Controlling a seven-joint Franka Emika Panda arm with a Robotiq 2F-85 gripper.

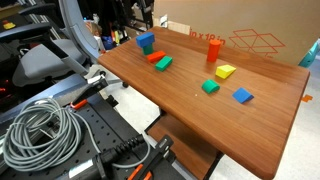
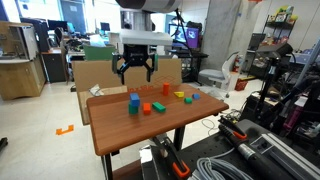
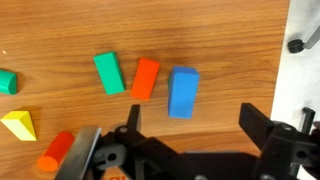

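Observation:
A blue block (image 1: 145, 38) rests on top of a green block (image 1: 147, 49) near the table's far left end. On the table close beside this stack lies an orange-red block (image 1: 155, 57). My gripper (image 2: 137, 78) hangs above the stack with its fingers wide apart and nothing between them. In the wrist view the blue block (image 3: 183, 92) shows from above, between the lines of the two fingers, and hides the green one beneath. The orange-red block (image 3: 145, 79) lies just left of it there, with another green block (image 3: 109, 73) farther left.
A red cylinder (image 1: 214, 50), a yellow block (image 1: 225, 71), a green piece (image 1: 210, 86) and a blue piece (image 1: 242, 95) are spread over the wooden table (image 1: 235, 130). Its near right part is clear. Coiled cable (image 1: 42, 140) lies beside the table.

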